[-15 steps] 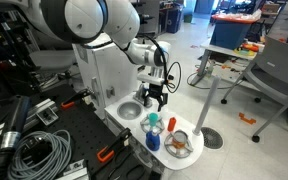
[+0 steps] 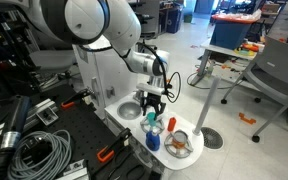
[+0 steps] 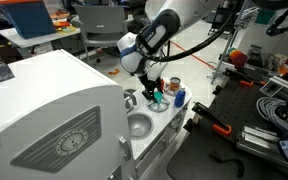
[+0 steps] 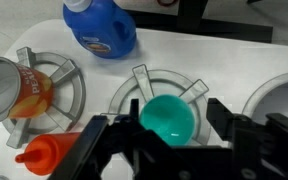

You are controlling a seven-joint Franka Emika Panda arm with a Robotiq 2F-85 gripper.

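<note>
A round teal cup (image 4: pixel 168 120) sits on a grey ringed burner (image 4: pixel 124 92) in the wrist view. My gripper is over it with its black fingers (image 4: pixel 222 118) apart, one on either side of the cup. Whether they touch it cannot be told. From exterior view 1, the teal cup (image 2: pixel 152 117) appears just below and left of the gripper (image 2: pixel 161 97). The other exterior view has the gripper close above the cup (image 3: pixel 158 97), partly covering it.
A blue bottle (image 4: pixel 102 28) stands near the counter's edge. A red bottle (image 4: pixel 49 152) is beside a second burner, which holds an orange can (image 4: pixel 30 95). The sink bowl (image 4: pixel 284 97) lies beside the cup. White counter is clear behind the burners (image 2: pixel 189 106).
My gripper has come down and toward the teal cup over the last second. The cup and the other objects show no clear movement.
</note>
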